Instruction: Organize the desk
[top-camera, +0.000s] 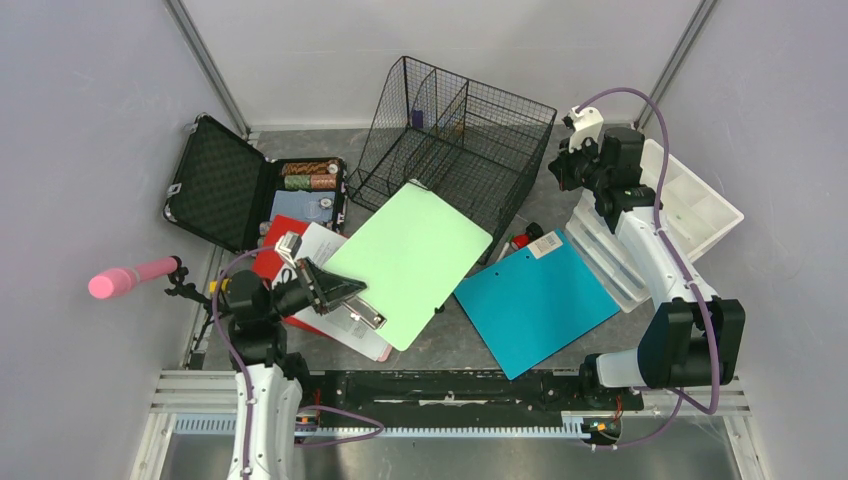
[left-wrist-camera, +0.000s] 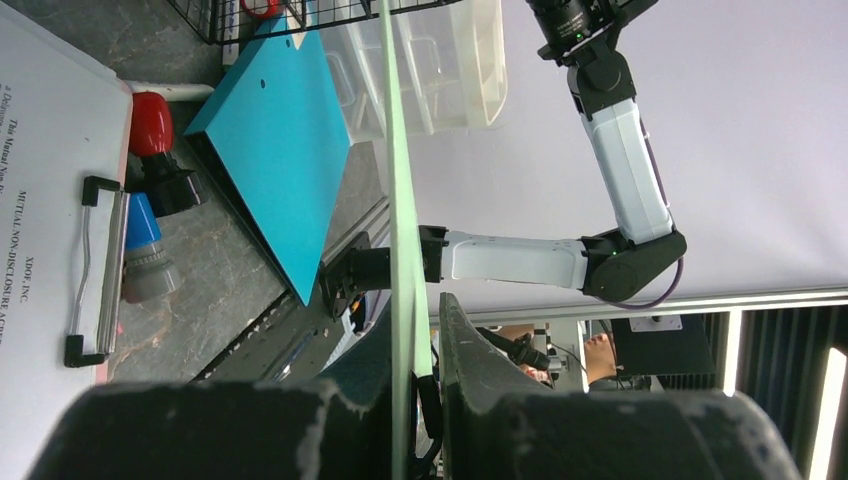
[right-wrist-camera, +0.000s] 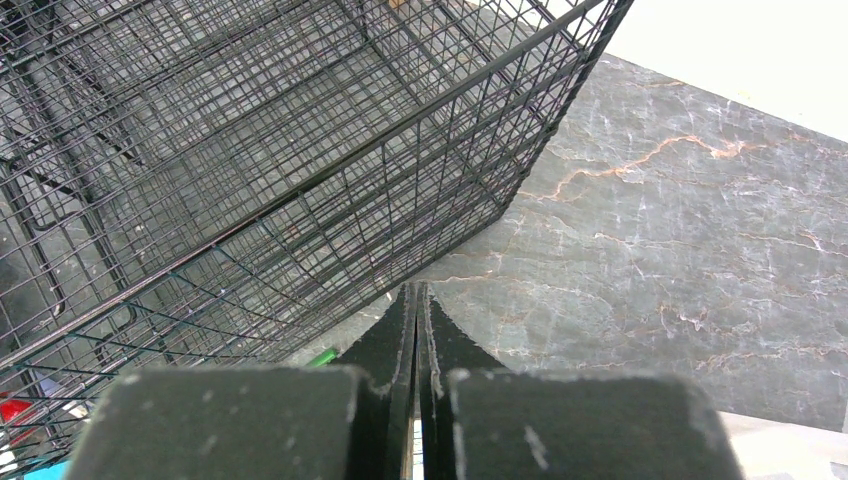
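Observation:
My left gripper (top-camera: 350, 288) is shut on the edge of a pale green board (top-camera: 415, 260), which is held raised in front of the black wire basket (top-camera: 525, 175). Edge-on, the green board (left-wrist-camera: 403, 210) runs up between the fingers in the left wrist view. Below it lies a red clipboard with white printed papers (top-camera: 350, 332). To the right a teal folder (top-camera: 535, 300) rests flat on the desk. My right gripper is shut with nothing showing between its fingers, to the right of the wire basket.
An open black case (top-camera: 220, 185) with rolls and a blue item stands at the left. White trays (top-camera: 690, 205) are under and beside the right arm. A red-and-black item (left-wrist-camera: 152, 125) and a blue-topped one (left-wrist-camera: 142, 222) lie beside the clipboard. A pink lamp (top-camera: 130, 278) sticks out far left.

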